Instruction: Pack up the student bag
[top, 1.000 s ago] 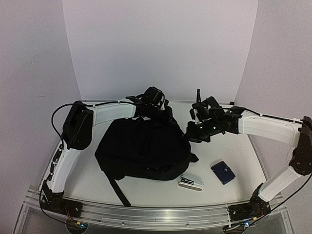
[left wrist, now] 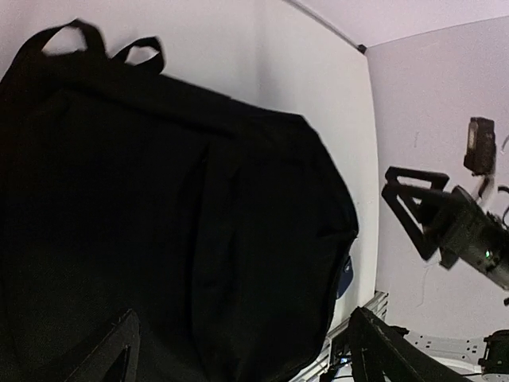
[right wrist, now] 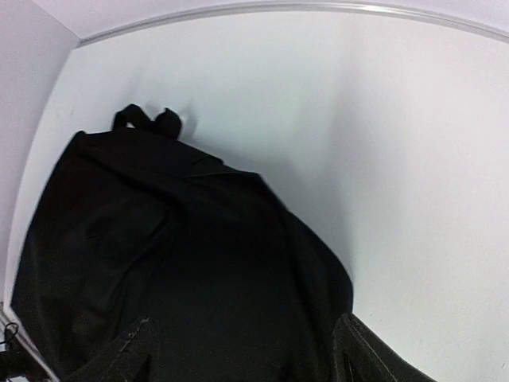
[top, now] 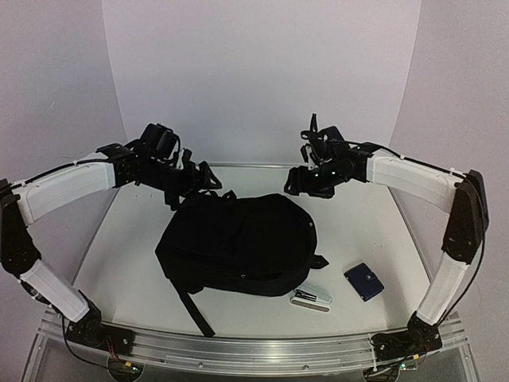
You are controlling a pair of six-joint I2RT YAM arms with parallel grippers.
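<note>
A black bag [top: 238,247] lies on its side across the middle of the white table, its strap trailing toward the front edge. Above the bag's far left part is my left gripper [top: 197,185]; its fingers [left wrist: 119,350] are spread wide in the left wrist view, bag fabric, pale walls, the rail and my right gripper showing beyond them. Over the far right corner hovers my right gripper [top: 299,183], likewise open and empty in the right wrist view. To the right of the bag lies a dark blue notebook [top: 364,282]. A pale open case [top: 310,298] with a dark item inside sits by the bag's front right corner.
A metal rail [top: 254,342] runs along the table's front edge, and pale walls [top: 262,79] close the other sides. Bare table [right wrist: 429,199] stretches to the right of the bag.
My left gripper has swung left across the bag, away from its far right part. The bag barely shifted.
</note>
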